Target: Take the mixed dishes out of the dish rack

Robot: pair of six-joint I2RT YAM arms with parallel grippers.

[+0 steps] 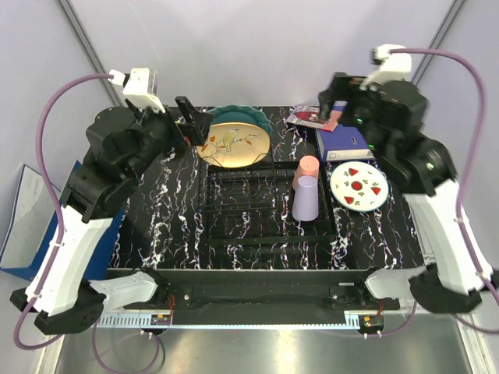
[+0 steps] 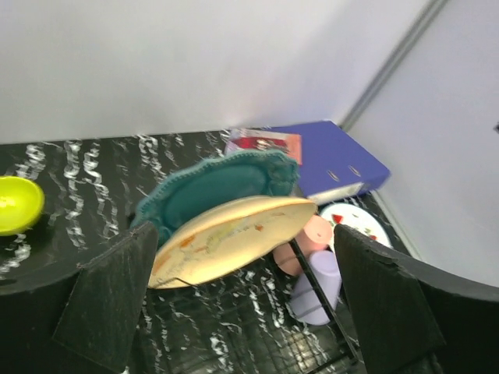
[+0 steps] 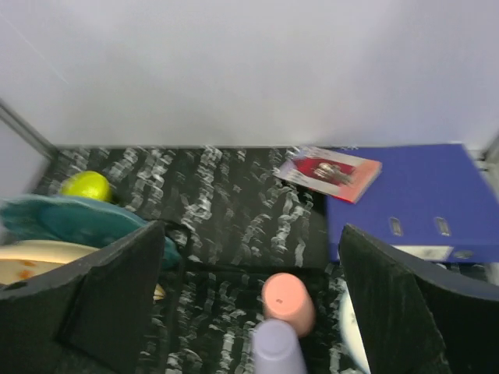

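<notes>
The dish rack (image 1: pixel 265 238) holds a cream oval plate (image 1: pixel 234 145) with a teal scalloped plate (image 1: pixel 245 115) behind it, and a pink cup (image 1: pixel 308 168) and purple cup (image 1: pixel 306 201) on the right. A white plate with red decoration (image 1: pixel 359 185) lies right of the rack. My left gripper (image 1: pixel 192 122) is open above the rack's back left, near the cream plate. My right gripper (image 1: pixel 337 98) is open, raised high over the back right, above the cups as the right wrist view shows. Both have nothing between their fingers.
A blue binder (image 1: pixel 339 144) and a booklet (image 1: pixel 308 117) lie at the back right. A yellow bowl (image 2: pixel 15 204) is at the back left. A blue folder (image 1: pixel 105 234) stands at the left edge. Bare counter lies left of the rack.
</notes>
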